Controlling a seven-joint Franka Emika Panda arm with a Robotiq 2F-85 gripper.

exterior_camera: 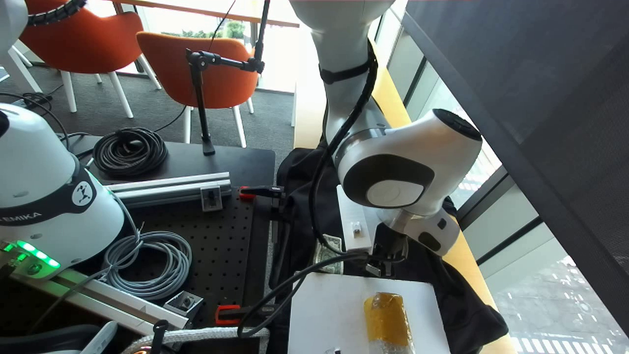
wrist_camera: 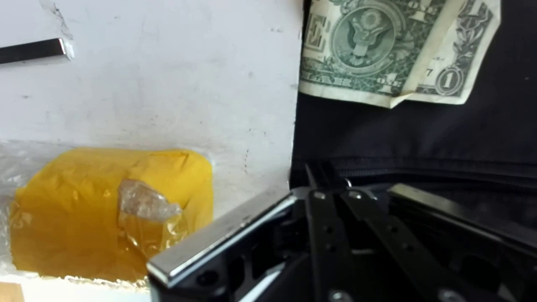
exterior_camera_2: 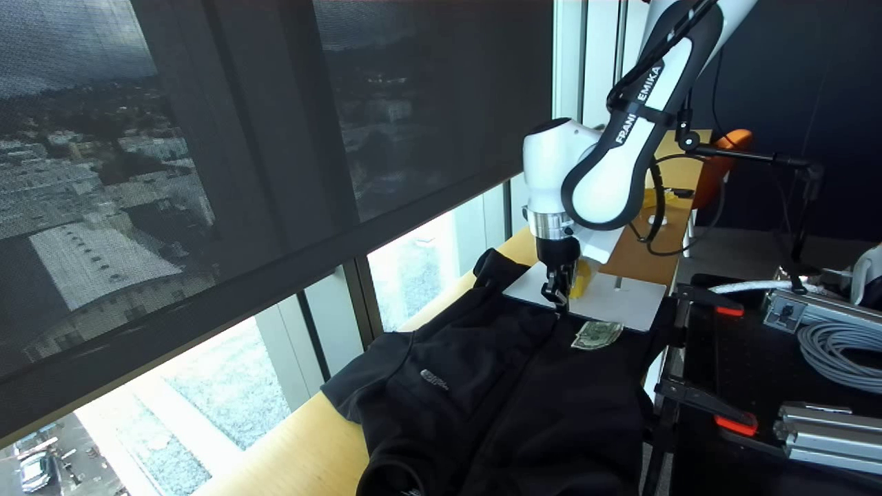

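Observation:
A black jacket (exterior_camera_2: 463, 364) is spread over the ledge, its zipper (wrist_camera: 372, 172) running to the right from the edge of the white board in the wrist view. My gripper is shut, with its tips low over the jacket beside that zipper. Close to the fingers (wrist_camera: 322, 206) shows a small shiny metal bit, perhaps the zipper pull; whether they touch it is unclear. Nothing shows between the fingers. In exterior view 2 the gripper (exterior_camera_2: 560, 304) points down at the board's near edge.
A creased dollar bill (wrist_camera: 367, 45) lies on the jacket by the board. The white board (wrist_camera: 151, 100) carries a yellow taped block (wrist_camera: 100, 201) and a dark metal strip (wrist_camera: 30, 51). A black cable (exterior_camera: 306, 270) loops from the arm. The window blind (exterior_camera: 530, 118) stands close alongside.

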